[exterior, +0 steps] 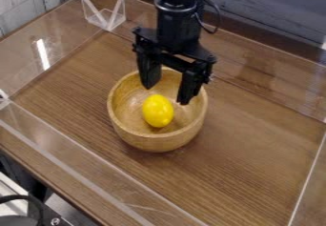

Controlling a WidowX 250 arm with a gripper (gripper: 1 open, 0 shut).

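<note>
My black gripper [173, 75] hangs over the tan wooden bowl [192, 125] in the middle of the view, open, its two fingers on either side above the bowl's back part. A yellow egg-shaped object [158, 111] lies in the bowl, just below and in front of the fingers.
A clear plastic holder [107, 14] stands at the upper left. The wooden table [254, 163] is clear to the right and in front. A blue-grey edge runs along the back, and a dark cable shows at the lower left.
</note>
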